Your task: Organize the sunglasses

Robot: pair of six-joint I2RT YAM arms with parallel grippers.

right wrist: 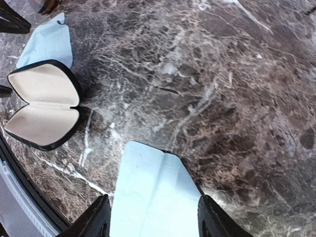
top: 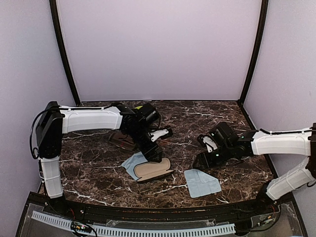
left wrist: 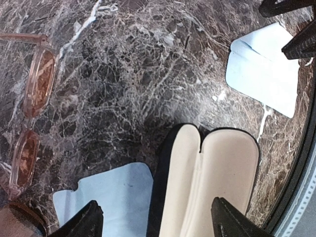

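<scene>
An open glasses case [top: 150, 169] with beige lining and dark shell lies near the front centre, on a light blue cloth [left wrist: 108, 197]. Brown sunglasses [left wrist: 37, 81] lie at the left of the left wrist view. A second blue cloth [top: 202, 185] lies right of the case, folded at one corner. My left gripper stands open above the case and cloth, nothing between its fingers. My right gripper is open over the right cloth, with nothing between its fingers.
A brown round object [left wrist: 19, 219] shows at the lower left of the left wrist view. The green bowl [top: 139, 106] at the back is mostly behind the left arm. The back right corner of the marble table [top: 197, 113] is clear.
</scene>
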